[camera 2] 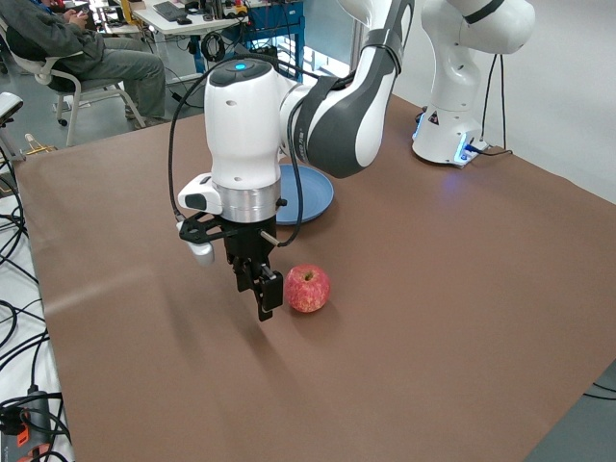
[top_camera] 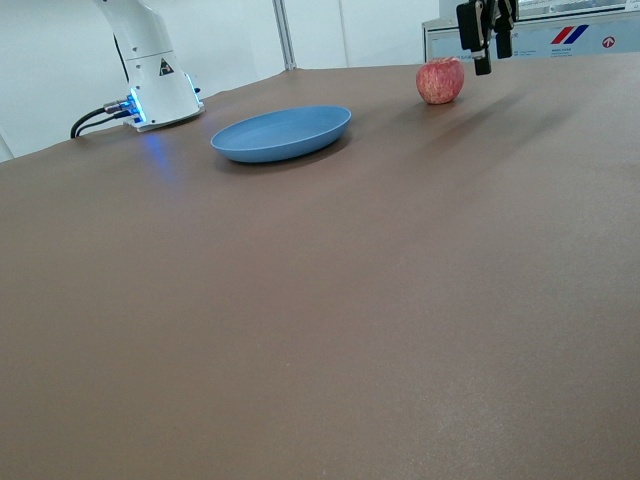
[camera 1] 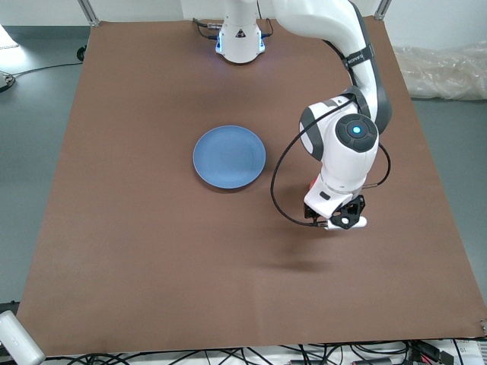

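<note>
A red apple (top_camera: 440, 81) (camera 2: 308, 288) rests on the brown table, mostly hidden under the arm in the left view. A blue plate (camera 1: 229, 157) (top_camera: 281, 134) lies empty nearby. The black gripper (top_camera: 488, 65) (camera 2: 265, 306) hangs just beside and above the apple, on the far side from the plate in the top view, apart from it. Its fingers point down; whether they are open or shut is hard to tell.
The robot's white base (camera 1: 240, 42) stands at the table's back, with cables. The rest of the brown tabletop (camera 1: 152, 266) is mostly clear. Cables and devices crowd one edge.
</note>
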